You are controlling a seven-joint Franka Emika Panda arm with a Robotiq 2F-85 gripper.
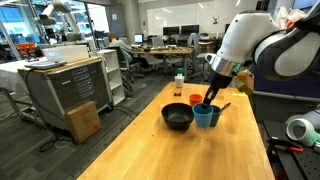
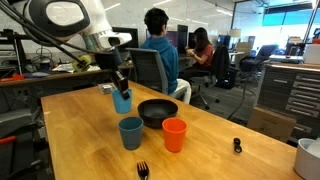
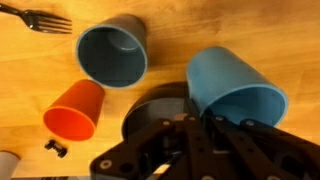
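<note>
A light blue cup (image 3: 233,85) is held at its rim by my gripper, which is shut on it. In exterior view 2 that blue cup (image 2: 122,101) hangs beneath the gripper (image 2: 113,88), behind a darker grey-blue cup (image 2: 131,132) standing on the table. From above, the grey-blue cup (image 3: 112,51) shows its open mouth, empty. An orange cup (image 3: 75,110) stands beside it. The black bowl (image 3: 155,109) is partly hidden under the gripper in the wrist view; exterior view 1 shows the bowl (image 1: 178,116) left of the held cup (image 1: 203,116).
A fork (image 2: 142,171) lies near the grey-blue cup. A small black object (image 2: 237,145) and a white cup or bowl (image 2: 308,158) are farther along the table. The wooden tabletop (image 1: 155,155) is clear toward the near side in exterior view 1.
</note>
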